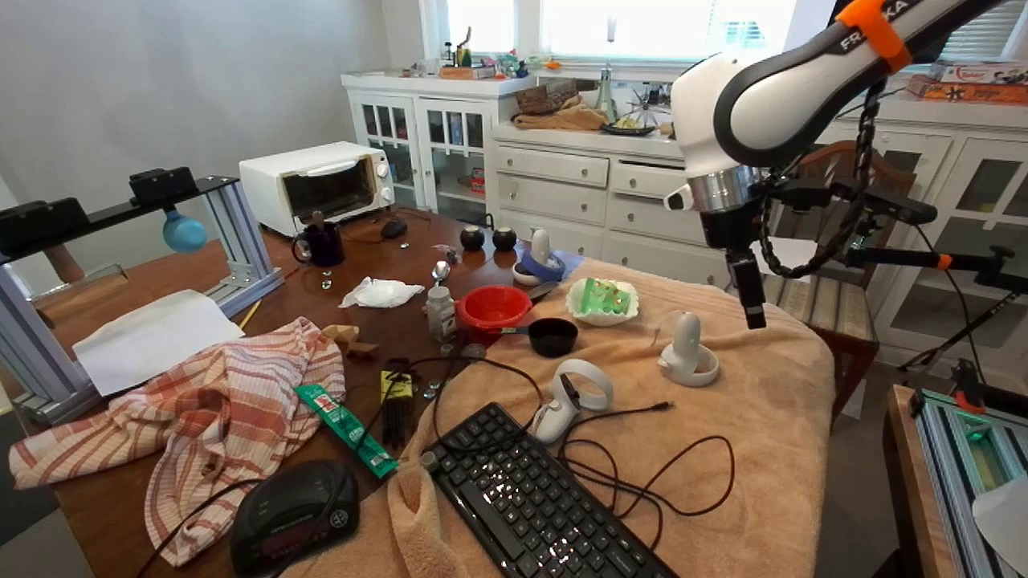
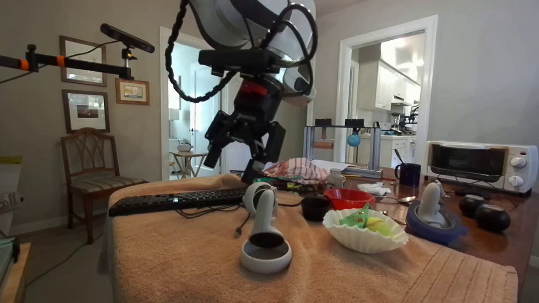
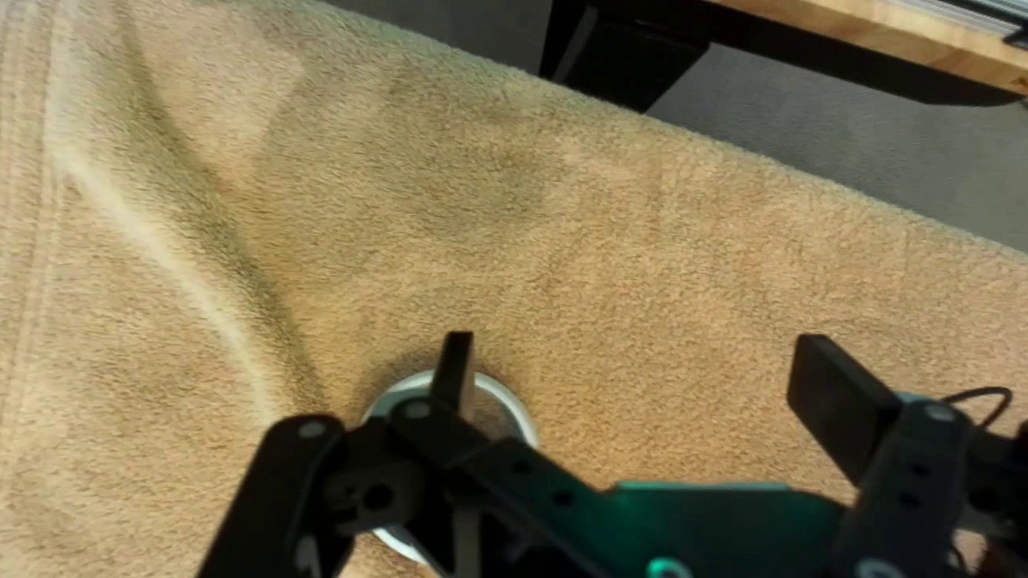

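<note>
My gripper point(image 2: 227, 174) hangs in the air over the towel-covered side of the table. Its two black fingers stand wide apart in the wrist view, so the gripper is open with nothing held. Beneath the left finger there, the ring of a white controller point(image 3: 516, 405) is partly hidden by the gripper. Exterior view 1 shows this controller point(image 1: 685, 352) upright on the orange towel point(image 1: 761, 424), below and left of the fingertips. A second white controller point(image 1: 569, 405) lies beside the black keyboard point(image 1: 540, 501). The white fluted bowl point(image 2: 364, 242) holds a green packet point(image 2: 355, 218) and something yellow-green.
A red bowl point(image 1: 494, 307), a black cup point(image 1: 553, 337) and a small jar point(image 1: 440, 314) stand near the table's middle. Loose black cables point(image 1: 694, 506) cross the towel. The towel's right part is mostly bare. A blue-based device point(image 2: 435, 224) sits beyond the fluted bowl.
</note>
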